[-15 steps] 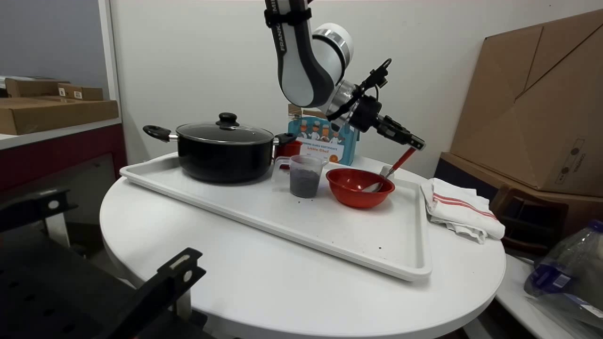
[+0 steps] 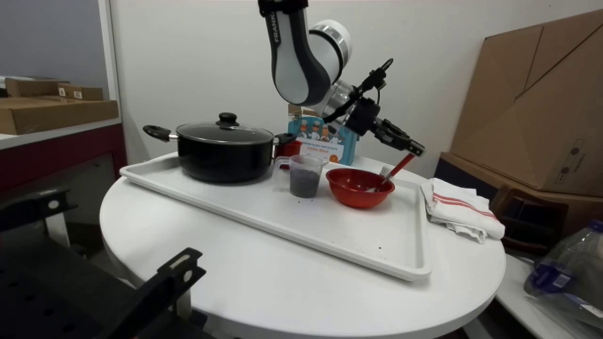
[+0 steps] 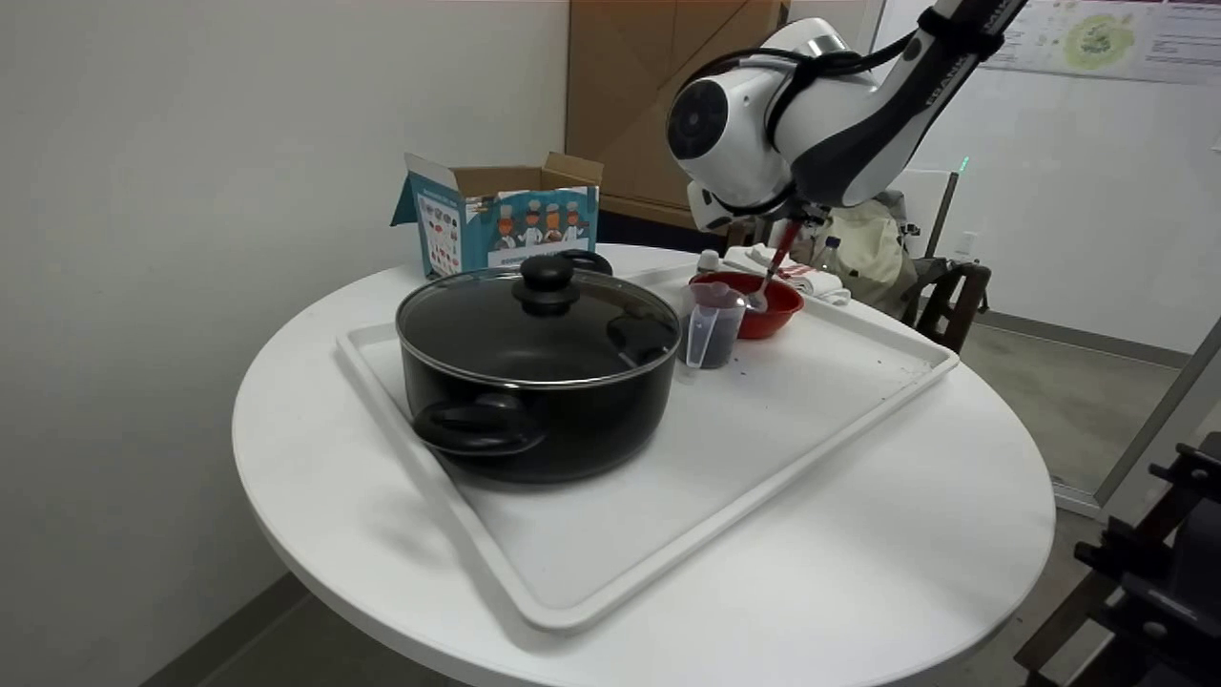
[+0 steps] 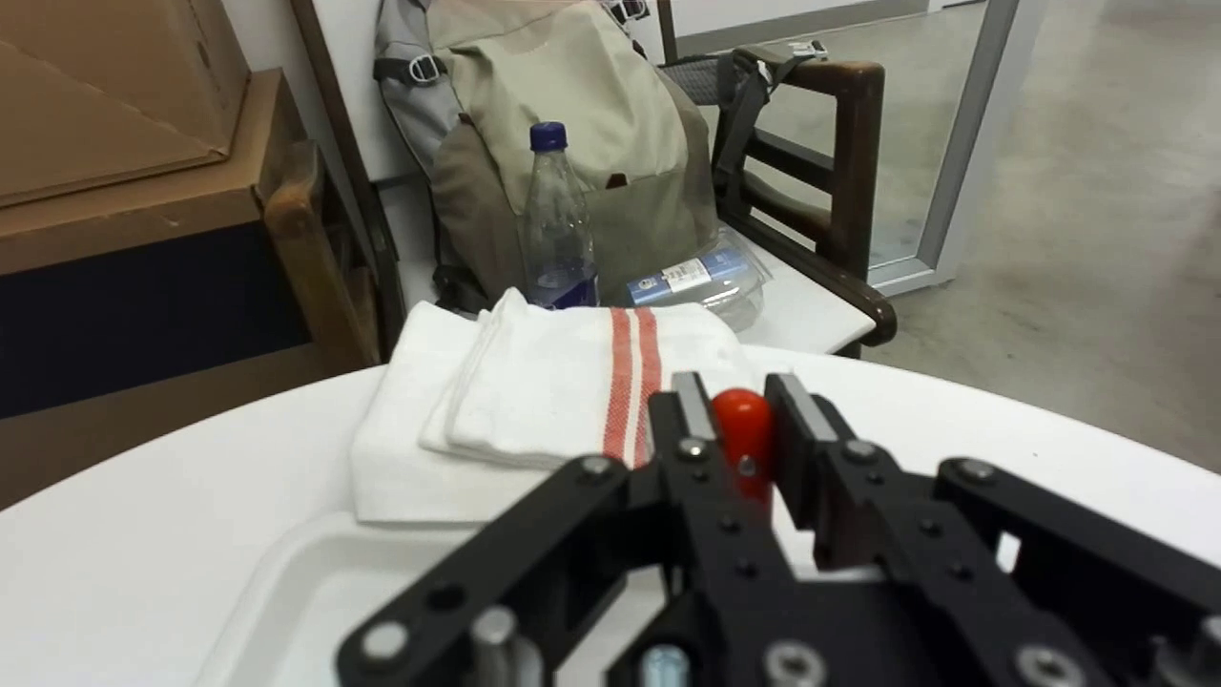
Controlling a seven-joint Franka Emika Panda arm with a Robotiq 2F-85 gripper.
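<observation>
My gripper is shut on the red handle of a spoon-like utensil (image 2: 402, 164), whose rounded handle end shows between the fingers in the wrist view. The utensil slants down to the left, its pale head inside a red bowl (image 2: 358, 200) on the white tray (image 2: 339, 246). Exactly how the head meets the bowl's bottom is hard to tell. Just left of the bowl stands a clear measuring cup (image 2: 305, 180) with dark grains in it. The bowl itself is out of sight in the wrist view.
A black lidded pot (image 3: 538, 424) fills the tray's other end. Behind the tray are a blue printed box (image 3: 538, 229) and a small red item (image 2: 289, 149). A folded white towel (image 2: 460, 206) lies right of the tray. The tray's front is mostly clear.
The gripper has shifted slightly down with the handle, which leans at nearly the same slant. The utensil's head has moved a little inside the bowl. Bowl, cup and pot stay put.
</observation>
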